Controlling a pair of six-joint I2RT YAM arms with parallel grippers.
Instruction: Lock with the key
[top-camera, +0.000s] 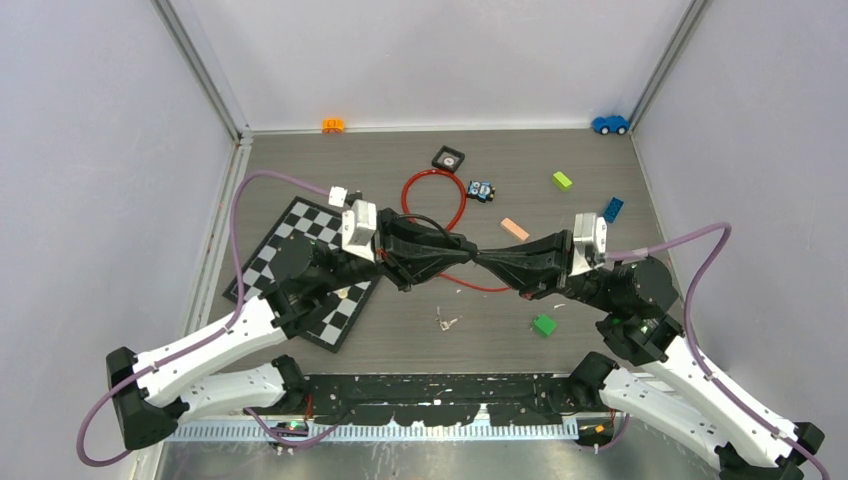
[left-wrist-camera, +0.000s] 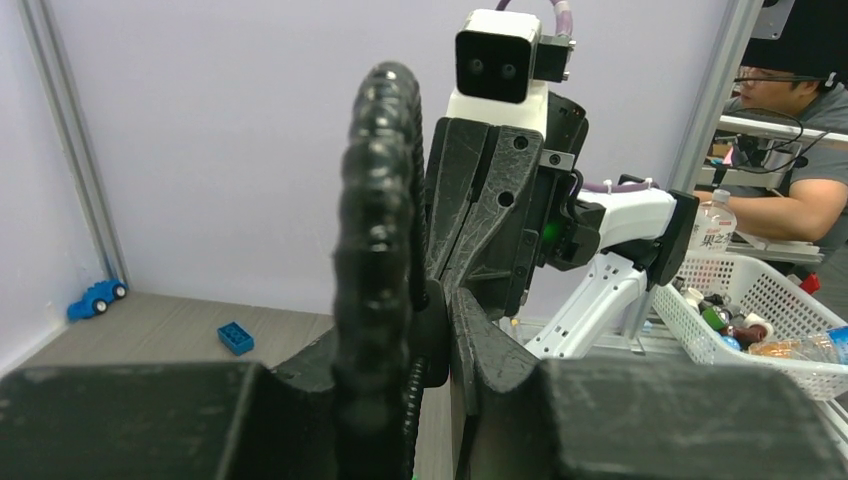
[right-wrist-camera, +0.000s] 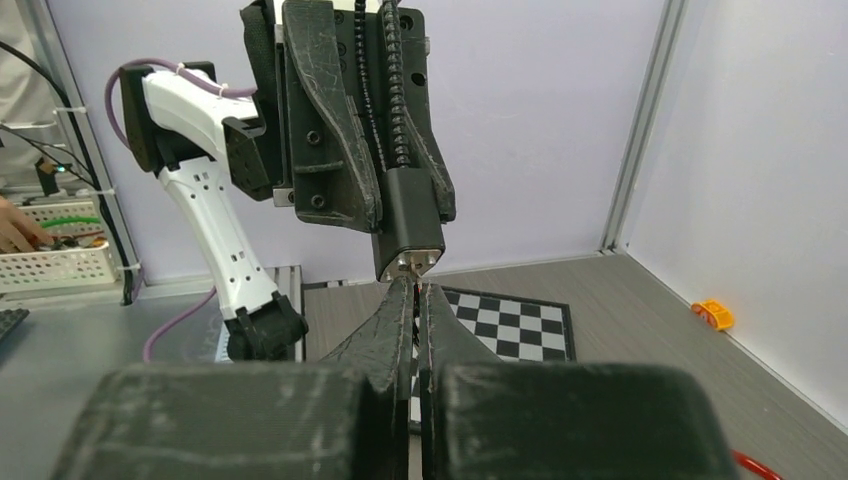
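Note:
Above the middle of the table the two grippers meet tip to tip. My left gripper (top-camera: 464, 251) is closed around a black lock body (right-wrist-camera: 410, 222), whose keyhole end faces the right fingers in the right wrist view. The lock's ribbed black cable (left-wrist-camera: 380, 200) loops up in front of the left wrist view and hides part of the left fingers. My right gripper is shut on a thin key, mostly hidden between its fingertips, right against the lock's end. How deep the key sits cannot be told.
Below lie a red cable lock (top-camera: 434, 172), loose keys (top-camera: 446, 322), a checkerboard (top-camera: 345, 308) and a green block (top-camera: 544, 325). Blue (top-camera: 613, 209) and orange (top-camera: 515, 229) blocks are on the right. A blue toy car (top-camera: 610, 125) stands by the far wall.

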